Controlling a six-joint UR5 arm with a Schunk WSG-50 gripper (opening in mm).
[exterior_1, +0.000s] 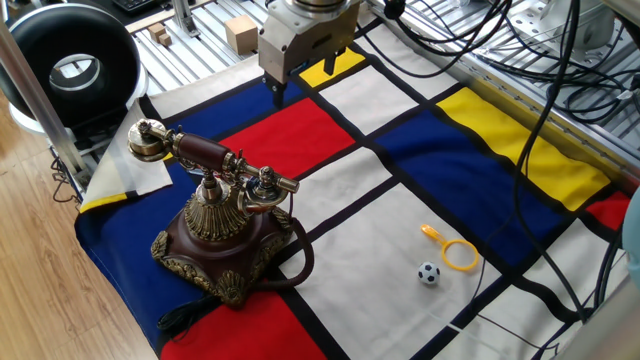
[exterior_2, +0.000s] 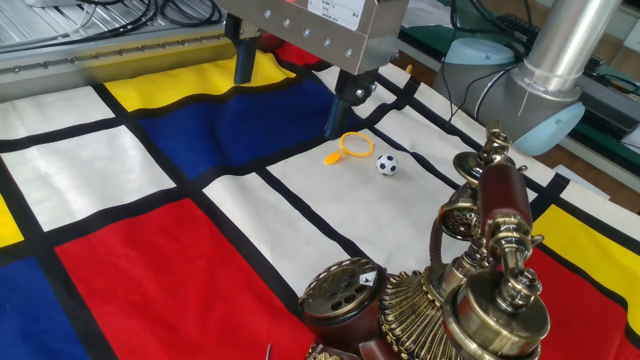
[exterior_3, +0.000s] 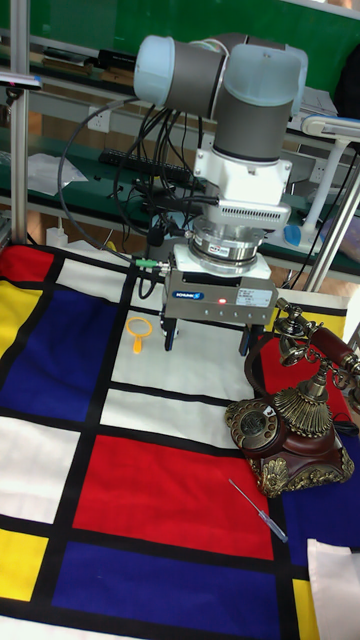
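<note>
My gripper (exterior_2: 288, 108) hangs over the patterned cloth, its two fingers wide apart and nothing between them. In exterior view 3 one finger (exterior_3: 168, 334) is just right of the yellow ring-shaped toy with a handle (exterior_3: 138, 333). A small black-and-white football (exterior_1: 428, 273) lies close to that yellow toy (exterior_1: 459, 254); I cannot make the ball out in exterior view 3. The antique-style telephone (exterior_1: 215, 225), dark red with brass trim, stands upright with its handset (exterior_1: 205, 152) across the top. A screwdriver (exterior_3: 262, 510) with a pale handle lies near the phone.
The cloth (exterior_3: 170, 491) has red, blue, yellow and white blocks, with broad bare areas. Black cables (exterior_1: 520, 150) hang at the right in exterior view 1. A wooden block (exterior_1: 241, 34) and a black ring-shaped object (exterior_1: 82, 70) are at its upper left.
</note>
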